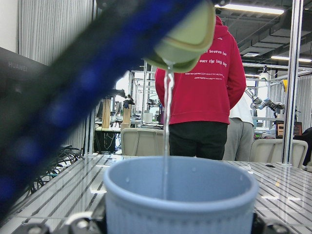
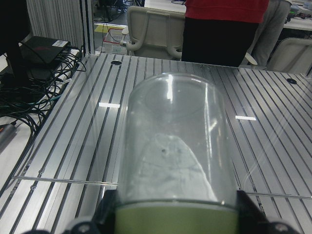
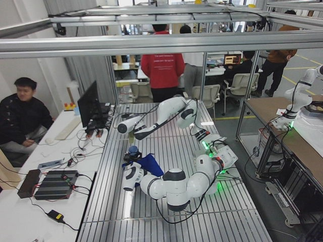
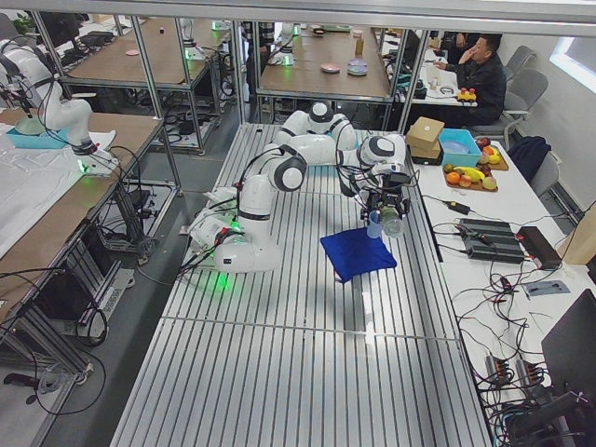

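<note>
A light-blue cup is held upright in my left gripper, above the silver slatted table. In the left wrist view a thin clear stream falls into it from the green-rimmed spout above. My right gripper is shut on a clear container with a green lid, which fills the middle of the right wrist view. A blue cloth lies on the table beside the grippers.
A side desk with monitor, cables and black boxes runs along one edge. Fruit, a blue bin and cardboard boxes stand on it. The near table half in the right camera view is clear.
</note>
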